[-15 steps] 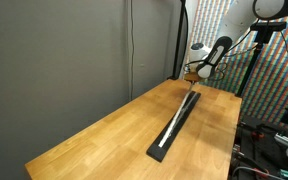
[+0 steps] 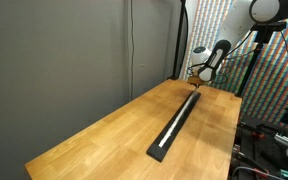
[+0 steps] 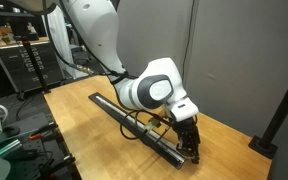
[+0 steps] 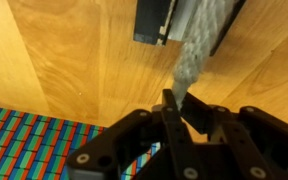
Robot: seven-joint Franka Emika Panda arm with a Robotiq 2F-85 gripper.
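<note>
A long black channel-like base point(image 2: 157, 153) lies along the wooden table, with a pale strip point(image 2: 174, 124) running lengthwise over it. At its far end in exterior view 1 is my gripper point(image 2: 195, 86), small and hard to make out there. The wrist view shows the gripper shut on the end of the grey strip point(image 4: 206, 36), which slants up and away over the black base point(image 4: 151, 20). In exterior view 2 the gripper point(image 3: 188, 150) is low, by the near end of the base point(image 3: 162, 147); the arm partly hides the strip.
The wooden table point(image 2: 89, 130) is broadly clear left of the base. A grey wall panel point(image 2: 74, 60) rises behind it. A striped coloured surface point(image 4: 44, 143) shows beyond the table edge in the wrist view.
The strip's far end appears lower and closer to the base than before, with more of the black base showing there. My gripper has shifted slightly with it and remains at that end.
</note>
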